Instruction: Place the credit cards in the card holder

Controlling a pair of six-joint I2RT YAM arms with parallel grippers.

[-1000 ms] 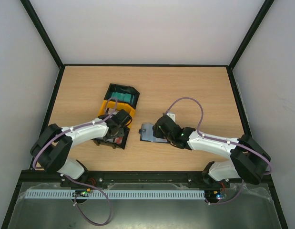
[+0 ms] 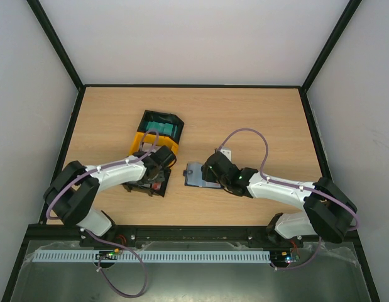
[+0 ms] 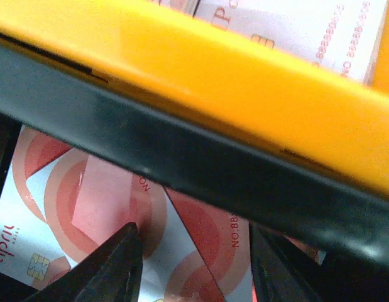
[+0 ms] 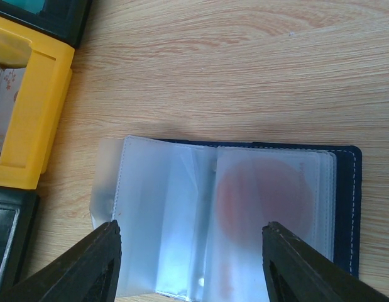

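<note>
Red and white credit cards (image 3: 119,201) lie overlapping in the front black bin (image 2: 158,189). Over them hovers my left gripper, its fingers apart; none of the cards is visibly pinched. The card holder (image 4: 263,201) rests open on the table, with clear sleeves and a dark blue cover; it also shows in the top view, where the right arm partly covers the holder (image 2: 195,173). My right gripper stands open above its near part, nothing between the fingers.
Behind the front bin stand a yellow bin (image 2: 166,143) with more cards and a black bin (image 2: 180,130) with teal cards. The yellow bin's wall rises close to my left fingers. Bare table (image 2: 257,119) lies behind the holder.
The left arm came slightly to the right over the front bin. The right arm and the card holder have stayed still.
</note>
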